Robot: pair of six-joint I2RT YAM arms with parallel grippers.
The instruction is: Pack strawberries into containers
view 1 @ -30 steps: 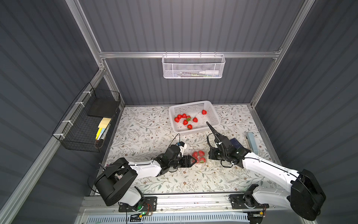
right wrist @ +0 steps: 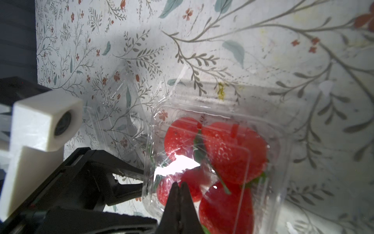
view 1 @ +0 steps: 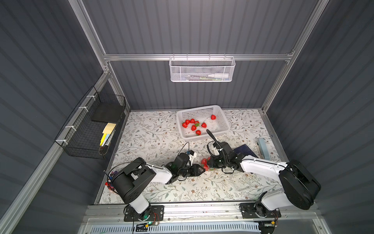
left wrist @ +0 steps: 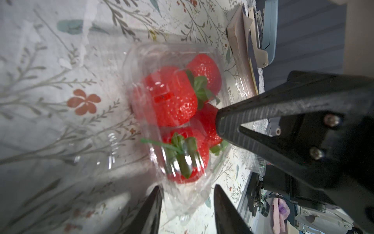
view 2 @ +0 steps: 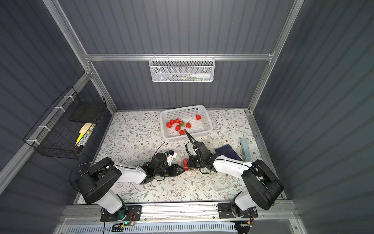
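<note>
A small clear plastic container packed with several red strawberries rests on the floral table. Glare lies over the fruit in the right wrist view; clear plastic seems to cover it, but I cannot tell whether a lid is fastened. My left gripper is part open at the container's near corner, its fingers apart on either side of it. From the right, my right gripper is shut over the container, nothing visible between its fingertips. Whether it presses on the plastic is unclear. A white basket behind holds several more strawberries.
A dark flat object and a pale blue item lie to the right. A black wire basket hangs on the left wall. Table space is free on the left and at the front.
My right gripper has moved left from beside the container to over its right side. The left gripper has stayed near the container's left side, shifting only slightly.
</note>
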